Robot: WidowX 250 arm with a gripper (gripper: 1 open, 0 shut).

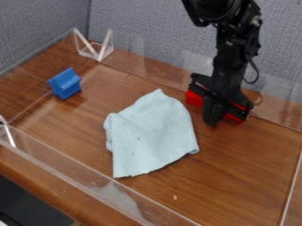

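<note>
My black gripper point(216, 106) reaches down from the top at the right of the camera view, low over a red object point(241, 115) on the wooden table near the back. The gripper covers much of the red object; whether its fingers are open or shut is too dark to tell. A crumpled white cloth point(150, 134) lies on the table to the left and front of the gripper.
A blue block point(64, 82) sits at the left. A clear plastic piece point(92, 46) stands at the back left. The wooden table point(224, 181) is bare at the front right, and a wall runs along the back.
</note>
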